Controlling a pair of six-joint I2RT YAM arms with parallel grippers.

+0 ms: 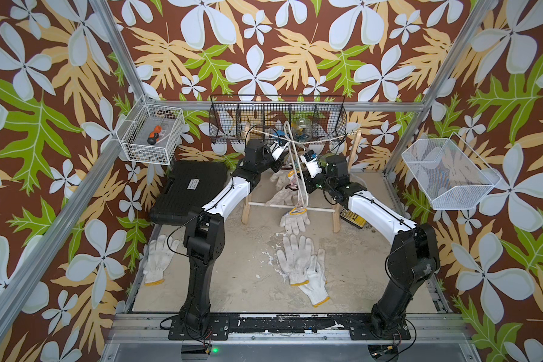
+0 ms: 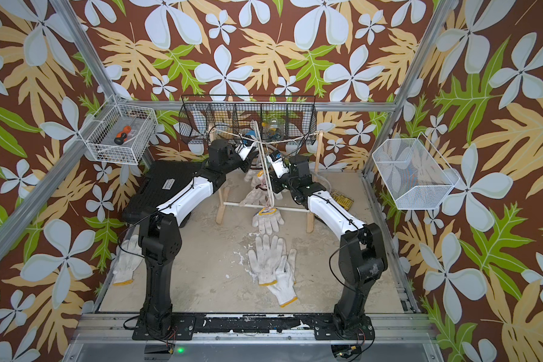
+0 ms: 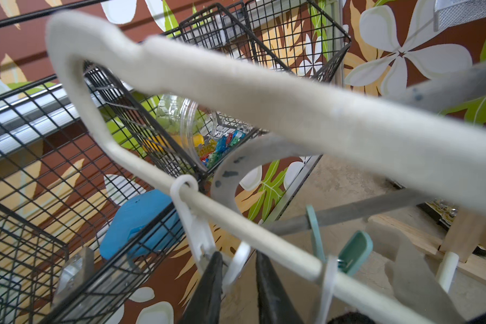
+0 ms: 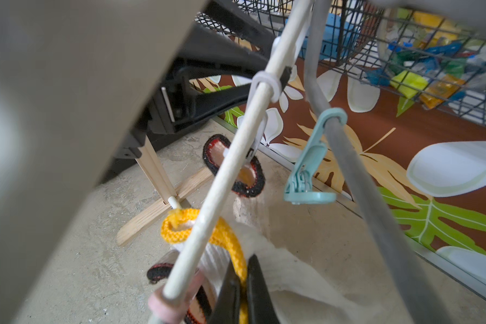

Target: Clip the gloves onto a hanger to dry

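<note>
The white hanger (image 1: 300,181) stands on a wooden rack, with clips and gloves on it. My left gripper is at its upper part, fingers part open beside a white clip (image 3: 194,216) on the bar. My right gripper is shut on the yellow cuff (image 4: 226,237) of a white glove, below the hanger bar. A teal clip (image 4: 313,162) hangs on the grey bar. More gloves hang lower, and loose gloves (image 1: 295,259) lie at the front centre and far left (image 1: 157,259).
A black wire basket (image 1: 223,120) is behind the hanger. A black case (image 1: 181,187) lies left, a white basket (image 1: 150,144) hangs at upper left and a mesh basket (image 1: 446,181) at right. The floor in front of the rack has free room around the gloves.
</note>
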